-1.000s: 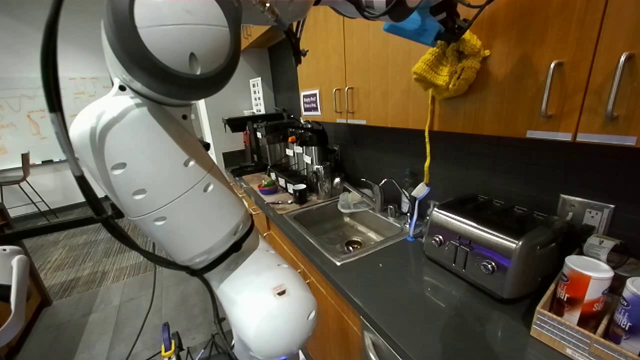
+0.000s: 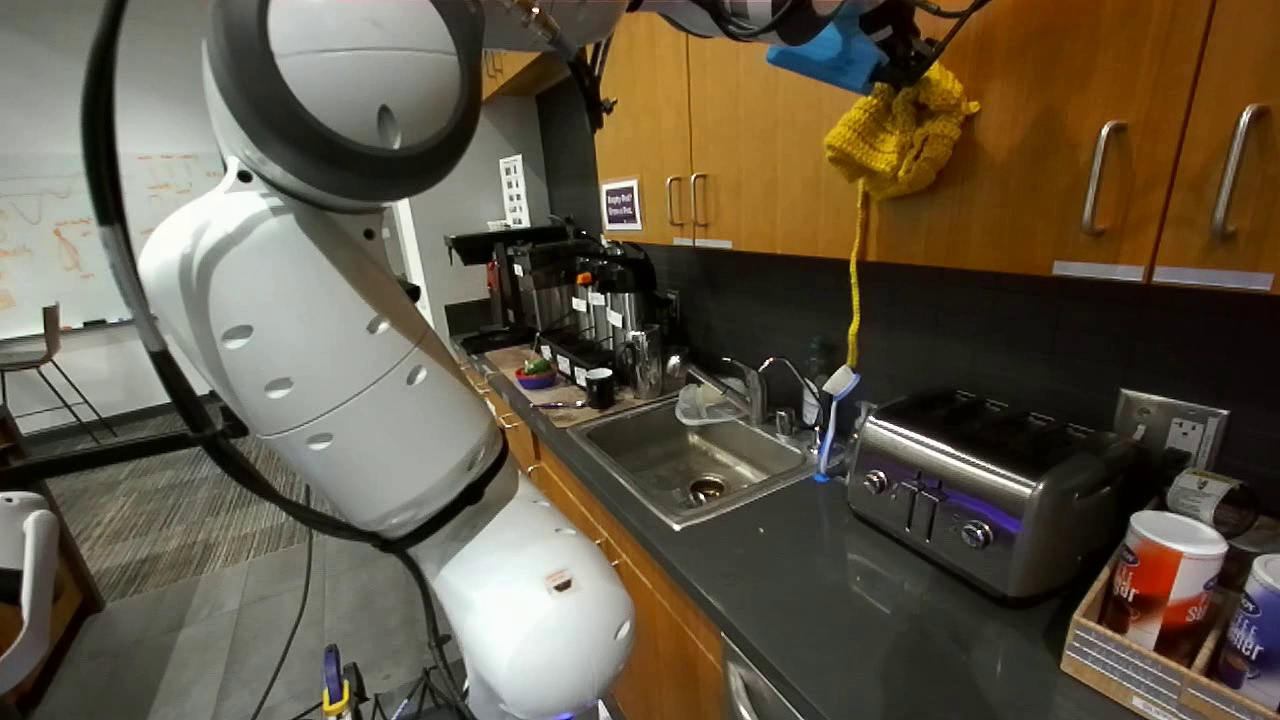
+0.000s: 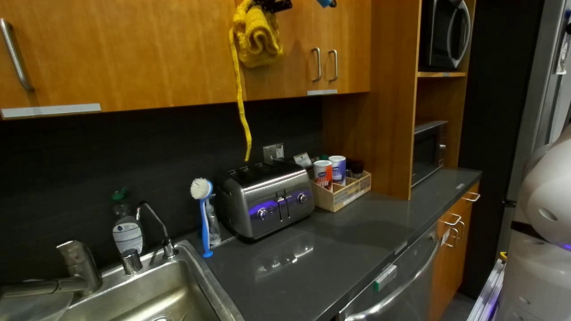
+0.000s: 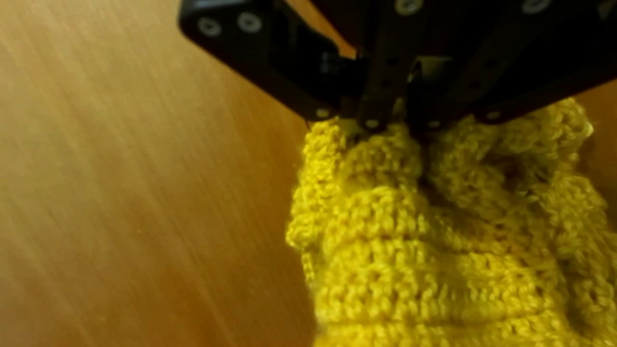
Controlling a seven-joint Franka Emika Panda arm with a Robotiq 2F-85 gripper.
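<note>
A yellow knitted piece (image 2: pixel 902 134) hangs bunched up in front of the upper wooden cabinets, with a thin yellow strand trailing from it toward the counter. My gripper is shut on its upper edge; the fingertips themselves are sunk in the wool. In the second exterior view the knitted piece (image 3: pixel 258 40) hangs above and left of the toaster, and the strand (image 3: pixel 241 101) ends just above the toaster's back left. Most of the gripper is cut off by the top of that view.
Below stand a silver toaster (image 3: pixel 267 200), a blue dish brush (image 3: pixel 204 224) and a wooden box (image 3: pixel 342 195) with canisters. The sink (image 2: pixel 654 450) lies left of the toaster. Bare dark counter (image 3: pixel 332 235) stretches in front. Cabinet doors (image 2: pixel 1020 144) rise close behind the wool.
</note>
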